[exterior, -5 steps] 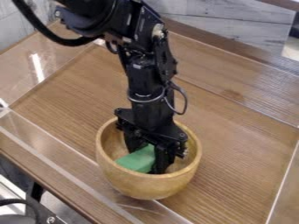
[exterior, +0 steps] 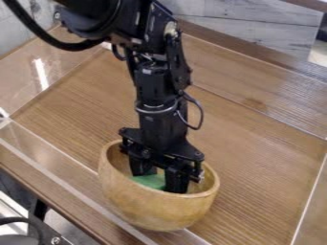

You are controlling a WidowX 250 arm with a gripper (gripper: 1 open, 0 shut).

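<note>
A light wooden bowl [exterior: 151, 204] stands near the front of the table. My black gripper [exterior: 163, 170] reaches down into it from above, its fingers mostly inside the bowl. A green object [exterior: 149, 180] lies low in the bowl, partly hidden behind the gripper and the rim. The gripper looks closed around or against the green object, but the arm hides much of the contact.
The wooden table [exterior: 255, 144] is clear to the right and at the back left. Its left front edge runs close beside the bowl, with dark cables below it. A pale plank wall stands behind.
The gripper has lowered slightly and shifted a little left inside the bowl. Less of the green object shows than before, and the bowl has moved slightly left.
</note>
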